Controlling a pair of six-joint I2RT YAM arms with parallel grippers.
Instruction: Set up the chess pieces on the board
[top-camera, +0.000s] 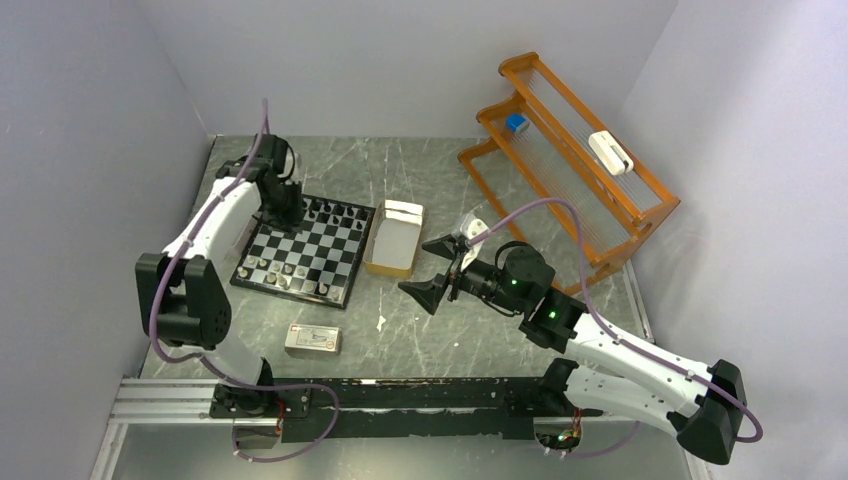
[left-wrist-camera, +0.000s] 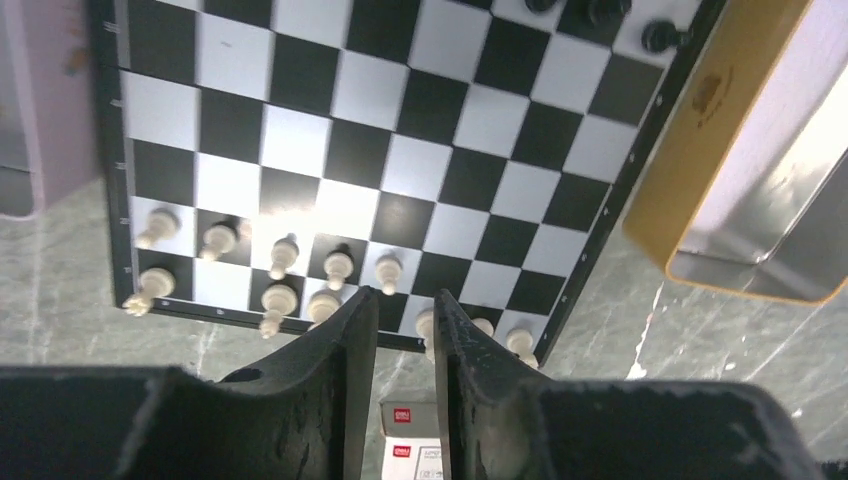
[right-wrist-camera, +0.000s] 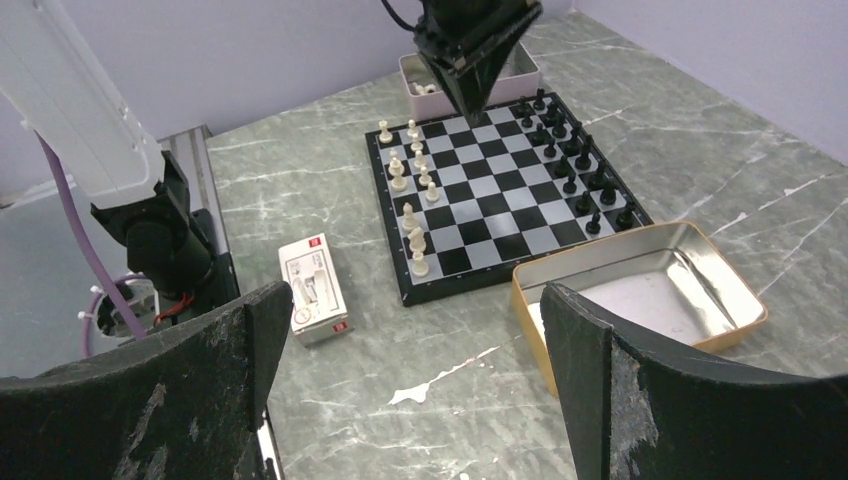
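Observation:
The chessboard (top-camera: 325, 250) has dark pieces (right-wrist-camera: 584, 158) along its far side and white pieces (left-wrist-camera: 281, 298) on the near rows. My left gripper hangs above the board, its fingers part open with a narrow gap; white pieces show below and beyond them, none clearly held. My right gripper stands open to the right of the board, nothing between its fingers.
A yellow-sided tray (top-camera: 395, 260) sits right of the board, a pink container (right-wrist-camera: 430, 100) at its left. A small box (top-camera: 312, 340) lies in front. A wooden rack (top-camera: 570, 140) stands at back right.

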